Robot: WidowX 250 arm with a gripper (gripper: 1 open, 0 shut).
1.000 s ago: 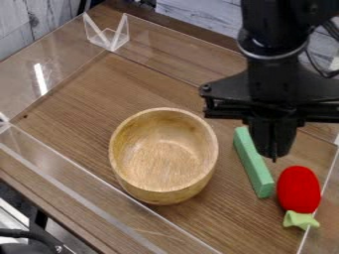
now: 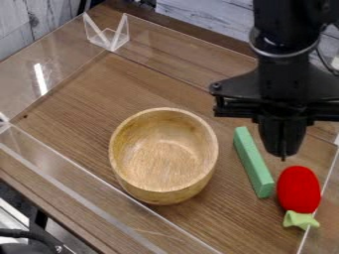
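Observation:
My gripper [image 2: 281,137] hangs from the large black arm at the upper right of the camera view, over the area just behind a green block and a red toy. Its fingers look close together, with nothing seen held. The long green block [image 2: 253,162] lies right of a round wooden bowl [image 2: 163,154], which looks empty. The red toy [image 2: 298,189] with a pale green leafy top lies at the lower right, beside the green block.
The wooden table [image 2: 113,89] is clear at the upper centre. A clear plastic piece [image 2: 107,32] stands near the top left. Black cables or parts lie at the lower left edge.
The arm has shifted slightly to the right over the last second. The bowl, block and red toy have not moved.

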